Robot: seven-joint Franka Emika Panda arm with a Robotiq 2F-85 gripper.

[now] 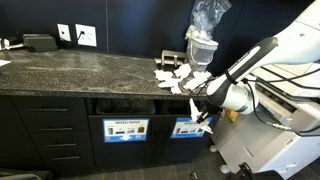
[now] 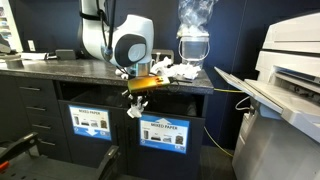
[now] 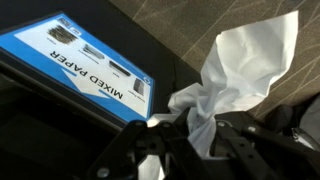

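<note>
A crumpled sheet of white paper [image 3: 245, 70] is pinched in my gripper, which is shut on it; part of the sheet sticks out past the fingers. In the second exterior view the paper [image 2: 137, 105] hangs below the counter's front edge, before the cabinet and near the right-hand mixed paper label [image 2: 164, 133]. The gripper in the first exterior view is at the counter's right end, with the paper [image 1: 202, 120] under it. More crumpled white papers [image 1: 172, 76] lie on the dark countertop [image 1: 80, 75].
Two openings in the cabinet front sit above blue-and-white labels, the left label [image 1: 125, 130] among them. A clear container with a plastic bag [image 1: 203, 45] stands at the counter's back. A large white machine [image 2: 290, 70] stands to the right. The counter's left stretch is mostly bare.
</note>
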